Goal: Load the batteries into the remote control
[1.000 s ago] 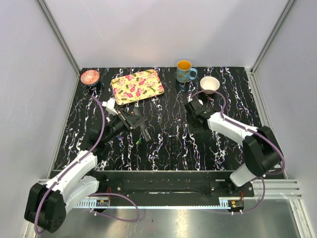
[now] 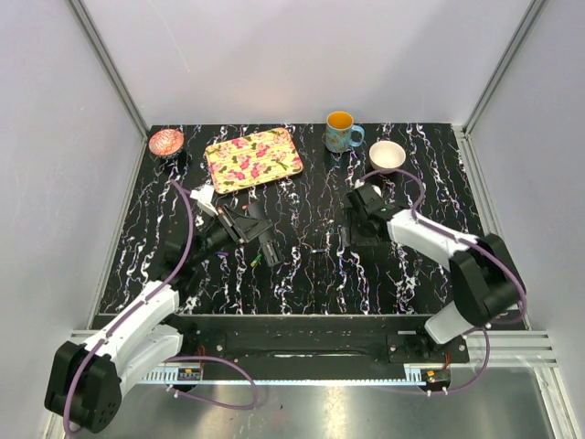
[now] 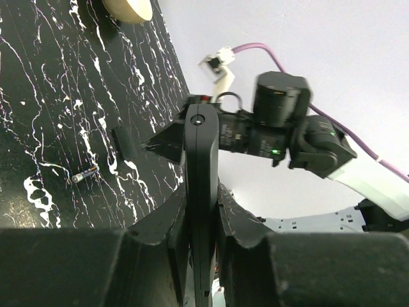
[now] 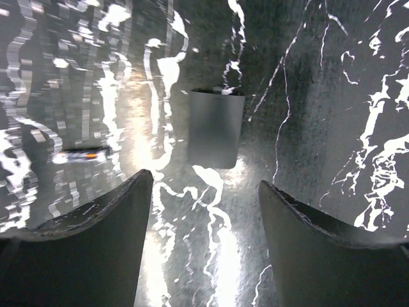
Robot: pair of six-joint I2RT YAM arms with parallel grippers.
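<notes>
The dark remote control (image 3: 202,185) is clamped upright-looking in my left gripper, seen edge-on in the left wrist view. From above, the remote (image 2: 268,245) is tilted over the table, with my left gripper (image 2: 245,225) shut on it. Flat on the table lies the black battery cover (image 4: 216,131), clear of everything. My right gripper stands open above and behind it, with a finger (image 4: 137,198) to either side and nothing between them. A loose battery (image 4: 82,155) with an orange band rests left of the cover, also visible from above as a small battery (image 2: 319,250).
A small green item (image 2: 256,261) and a blue one (image 2: 222,254) lie near the left gripper. Behind stand a floral tray (image 2: 253,158), a blue mug (image 2: 339,137), a white bowl (image 2: 388,155) and a red-patterned bowl (image 2: 166,143). Bare table stretches across the front right.
Now my right gripper has come down. The left arm shows little movement, still with the remote.
</notes>
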